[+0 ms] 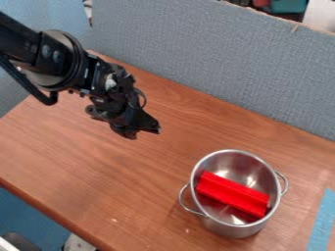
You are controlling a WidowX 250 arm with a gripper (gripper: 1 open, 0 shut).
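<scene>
My black gripper (pixel 141 127) is at the end of the arm reaching in from the upper left, low over the wooden table (pixel 92 172). It looks shut, with nothing visible between its fingers. At the lower right stands a steel pot (pixel 229 161) with loop handles, and a red bar-shaped object (pixel 233 192) lies inside it, well apart from the gripper.
A grey padded wall (pixel 210 64) runs along the back of the table. A light blue strip (pixel 320 221) is at the right edge. The middle and left front of the table are bare.
</scene>
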